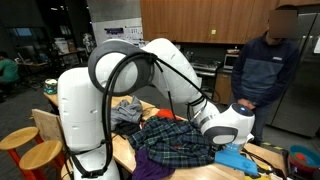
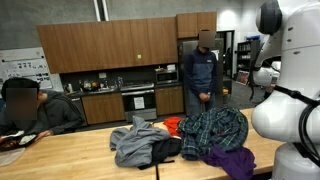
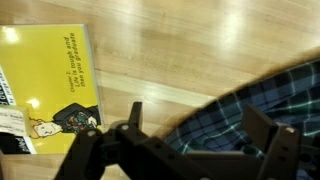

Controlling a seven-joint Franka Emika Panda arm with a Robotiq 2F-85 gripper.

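My gripper is open over the table, with nothing between its fingers. In the wrist view, the edge of a dark plaid cloth lies beneath it, while a yellow book or cover lies to the left on bare wood. From the first exterior view, the plaid cloth spreads across the table beside the gripper, with a purple cloth in front of it. The second exterior view shows the plaid cloth, the purple cloth, a grey cloth and a red cloth.
A person stands behind the table, close to the arm. Toward the right table edge is a teal container. Bare tabletop stretches across the left of the second exterior view.
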